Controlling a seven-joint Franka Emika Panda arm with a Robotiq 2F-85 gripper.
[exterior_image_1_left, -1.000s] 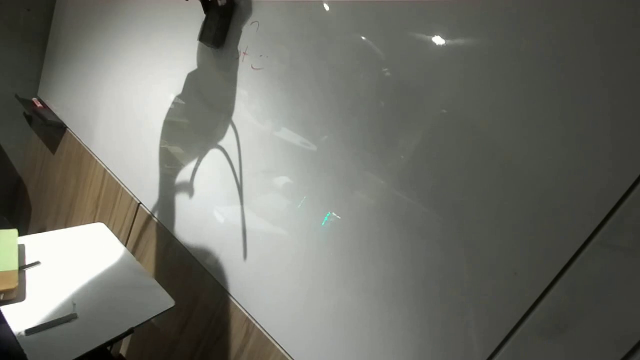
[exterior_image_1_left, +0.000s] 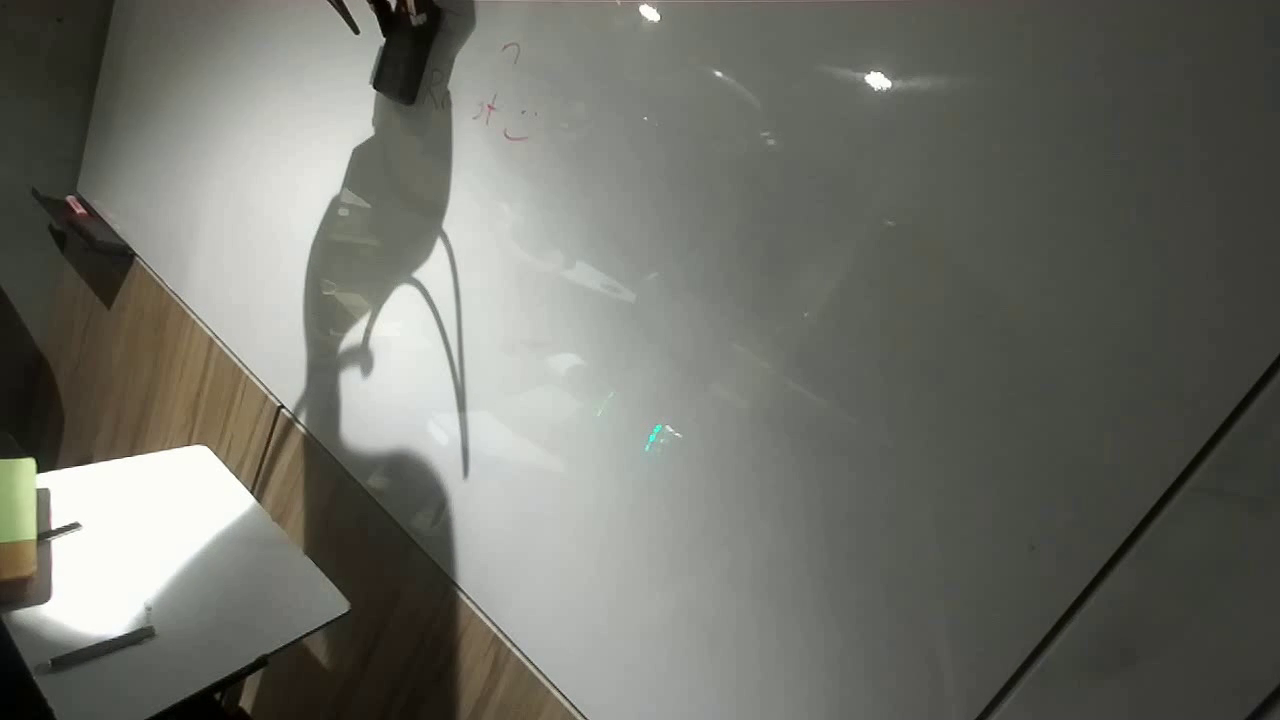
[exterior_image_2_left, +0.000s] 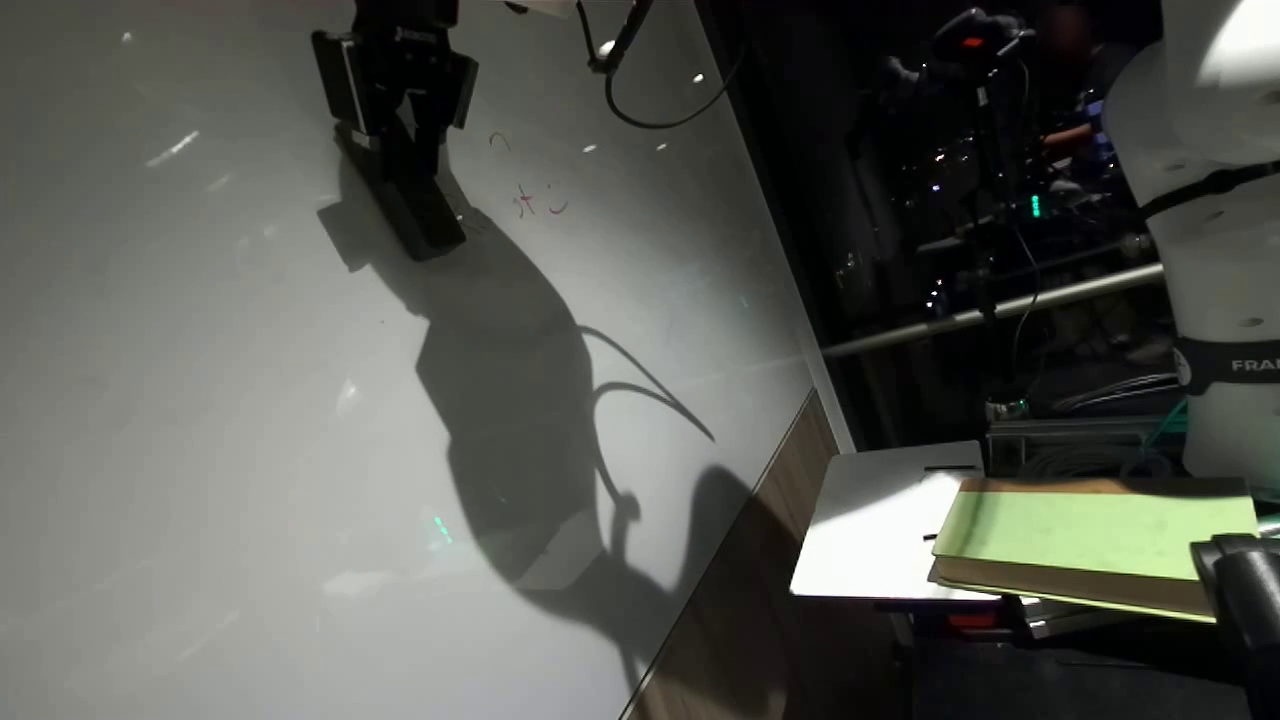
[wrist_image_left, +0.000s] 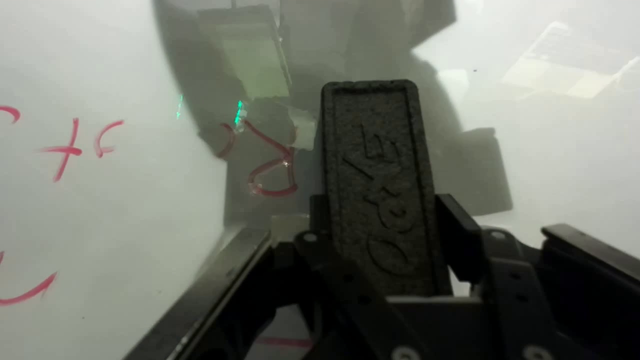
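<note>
A dark eraser (wrist_image_left: 378, 174) with raised lettering sits between the fingers of my gripper, which is shut on it. In exterior view 2 the eraser (exterior_image_2_left: 414, 216) slants against or just off the whiteboard (exterior_image_2_left: 216, 480); contact cannot be told. Exterior view 1 shows the eraser (exterior_image_1_left: 404, 70) at the upper left, most of the gripper being cut off by the top edge. Red marks (wrist_image_left: 63, 150) lie left of the eraser in the wrist view, and a red letter-like stroke (wrist_image_left: 273, 180) is close beside it, in shadow.
Below the board runs a wood panel (exterior_image_1_left: 204, 360). A small white table (exterior_image_1_left: 240, 564) carries a dark marker (exterior_image_1_left: 102, 649) and a green-covered block (exterior_image_2_left: 1080, 528). A dark tray (exterior_image_1_left: 90, 226) is fixed at the board's left edge. Most of the board is bare.
In exterior view 1, the gripper with the eraser has shifted left and slightly down. Its shadow has moved left too, and a faint mark beside the red ones now shows.
</note>
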